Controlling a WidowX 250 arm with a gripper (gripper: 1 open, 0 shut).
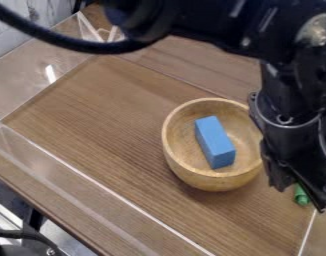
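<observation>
A wooden bowl [190, 160] rests on the wooden table, holding a blue rectangular block [214, 142]. The black gripper [297, 180] hangs at the right, just beside the bowl's right rim; its fingertips point down and are partly hidden, so whether it is open or shut is hard to see. A small green object [302, 196] lies on the table beneath the gripper, mostly hidden by it.
The wooden table [99, 130] is clear to the left of and behind the bowl. Clear plastic edging runs along the left and front edges. A black cable arches across the top left.
</observation>
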